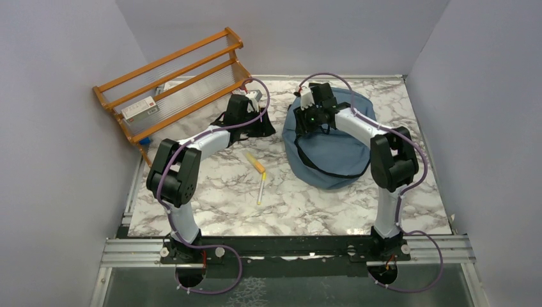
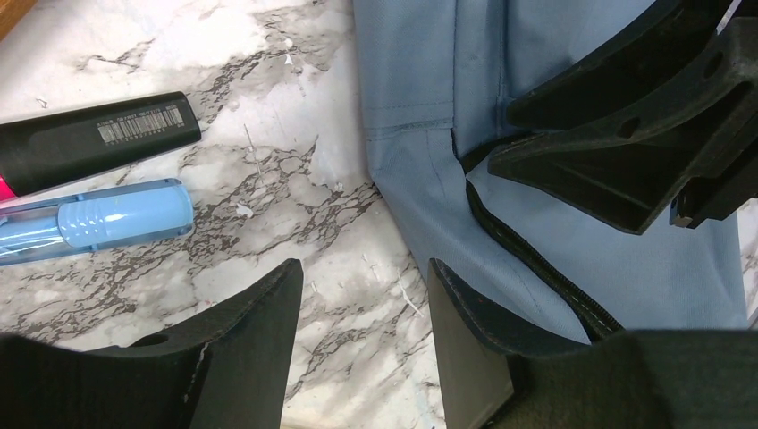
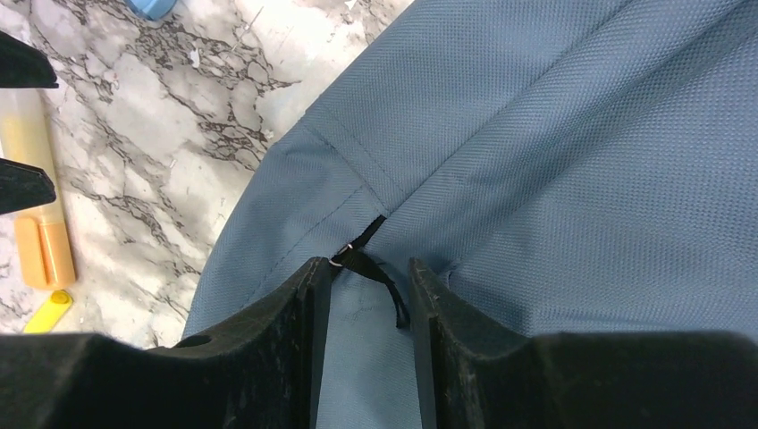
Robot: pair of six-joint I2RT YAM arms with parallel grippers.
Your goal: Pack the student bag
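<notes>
The blue bag (image 1: 332,153) lies flat on the marble table, right of centre, with its dark zipper (image 2: 536,264) curving along the opening edge. My right gripper is over the bag's left part, its fingers parted around a black zipper pull (image 3: 366,266); whether they touch it is unclear. Left of the bag, my left gripper stands open above bare marble, nothing between its fingers. Beside it in the left wrist view lie a black cylindrical item (image 2: 107,134) and a clear-and-blue pen-like item (image 2: 116,217). An orange-ended tube (image 1: 255,163) and a yellow-capped stick (image 1: 261,188) lie nearer the front.
A wooden rack (image 1: 172,83) stands at the back left, with a white box (image 1: 139,109) on it and a blue item (image 1: 146,141) by its lower end. The front of the table is clear. Both grippers are close together.
</notes>
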